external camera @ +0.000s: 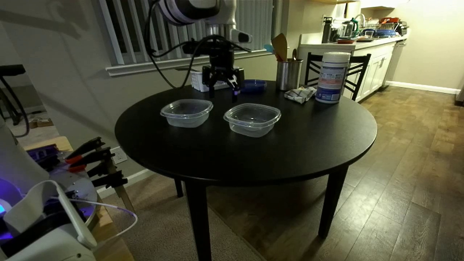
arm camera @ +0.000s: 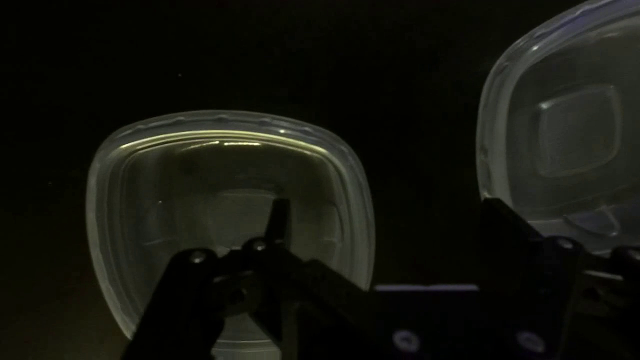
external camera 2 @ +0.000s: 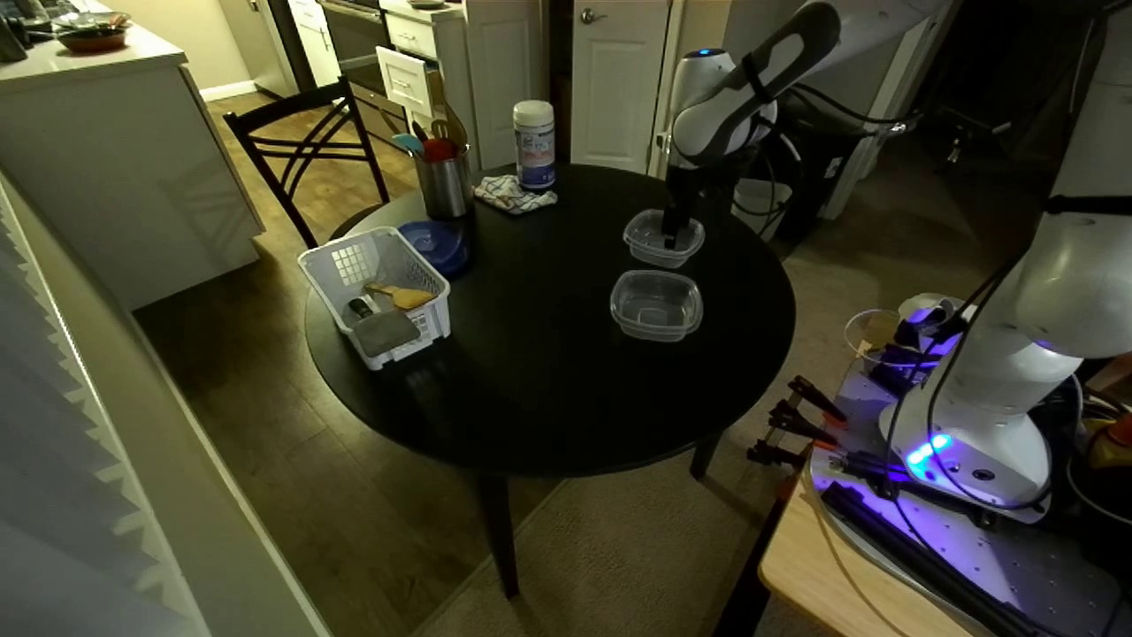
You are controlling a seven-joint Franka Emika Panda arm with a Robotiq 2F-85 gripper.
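Observation:
Two clear plastic containers stand upright on the round black table (external camera: 243, 161), with a narrow gap between them. In exterior view 1, one container (external camera: 187, 114) is on the left and the other container (external camera: 253, 121) on the right. Above the table hangs my gripper (external camera: 223, 93), pointing down, its fingers spread and empty. In the wrist view, the left finger (arm camera: 278, 222) overlaps the inside of the left container (arm camera: 228, 135), while the right finger (arm camera: 507, 219) lies across the edge of the right container (arm camera: 498, 132). Both containers look empty. Exterior view 2 shows the gripper dark against the farther container (external camera 2: 642, 242).
A white basket (external camera 2: 424, 329) holding utensils stands beside a blue round item (external camera 2: 437, 246). Along the table's far side are a metal utensil holder (external camera: 289, 74), a folded cloth (external camera: 300, 94) and a wipes canister (external camera: 332, 78). The table's near part in exterior view 1 is clear.

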